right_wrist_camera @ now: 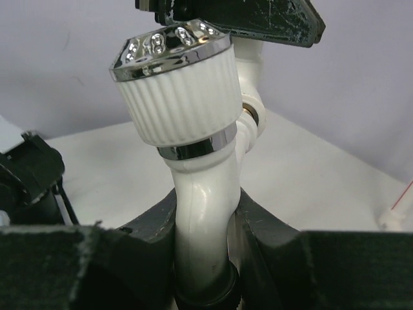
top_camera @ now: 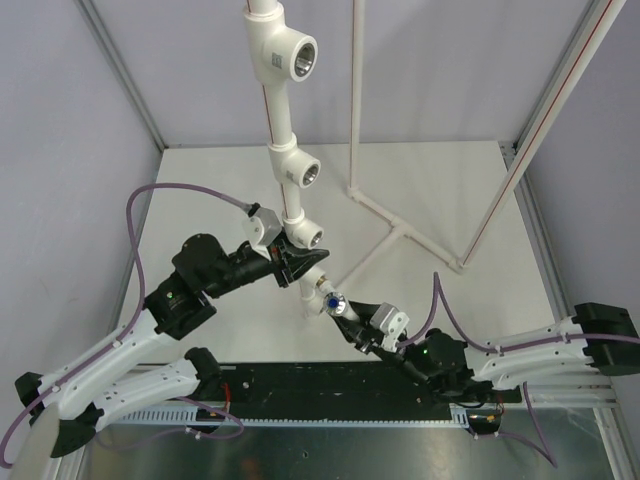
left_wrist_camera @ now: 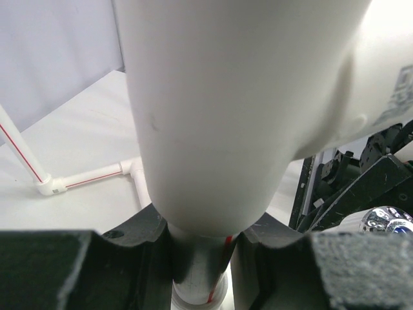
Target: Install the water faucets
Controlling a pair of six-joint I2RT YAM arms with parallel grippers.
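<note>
A white pipe column [top_camera: 281, 112] with side sockets stands upright in the top view. My left gripper [top_camera: 302, 262] is shut on its narrow pipe [left_wrist_camera: 200, 266], just beneath a wide white fitting [left_wrist_camera: 206, 123]. The white faucet has a ribbed knob [right_wrist_camera: 187, 97] with a chrome cap. My right gripper is shut on the faucet's white body [right_wrist_camera: 205, 194]. In the top view, the knob's blue-centred cap [top_camera: 335, 303] faces up toward the camera. The faucet's far end meets the column near a brass-coloured ring; how deep it sits cannot be told.
Three open metal-lined sockets show on the column, the uppermost socket [top_camera: 304, 59] being largest. A white pipe frame [top_camera: 400, 228] lies behind on the white board [top_camera: 470, 200]. Both arms are close together around the column's lower part.
</note>
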